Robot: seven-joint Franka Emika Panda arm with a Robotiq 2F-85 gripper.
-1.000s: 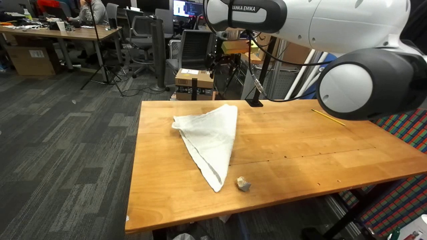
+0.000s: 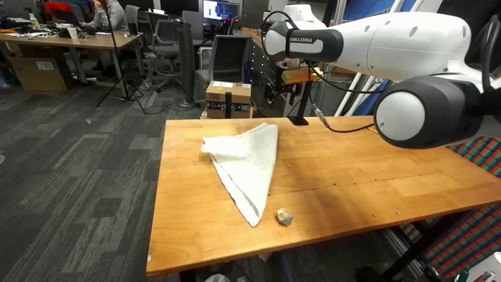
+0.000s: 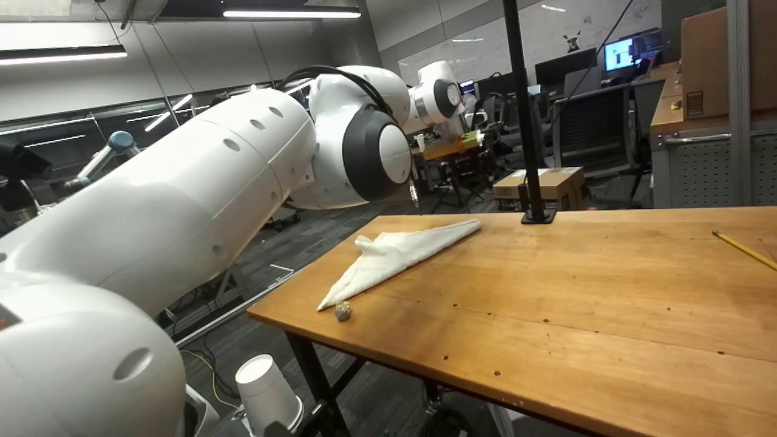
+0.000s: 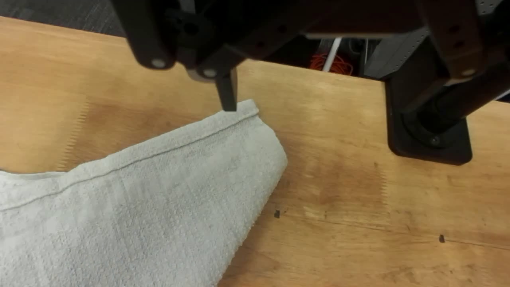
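Note:
A white cloth [image 2: 246, 162] lies on the wooden table, folded into a rough triangle with one pointed corner towards the near edge. From the side, this cloth [image 3: 397, 255] shows a small raised fold. My gripper is open, its fingers wide apart with nothing between them. One finger [image 4: 228, 91] appears close to the cloth's far corner in the wrist view; the other overlaps the black post. In the first exterior view the gripper is above and beyond the table's far edge, partly dark against the background.
A small crumpled object [image 2: 284, 216] sits beside the cloth's near tip. The black post [image 3: 535, 182] rises from the far table edge, near the gripper. A yellow pencil [image 3: 743, 249] lies well away from the cloth. Much of the tabletop between is bare.
The arm and gripper have come lower and shifted right in the first exterior view. The elbow now covers most of the pencil there. The cloth and crumpled object look unmoved.

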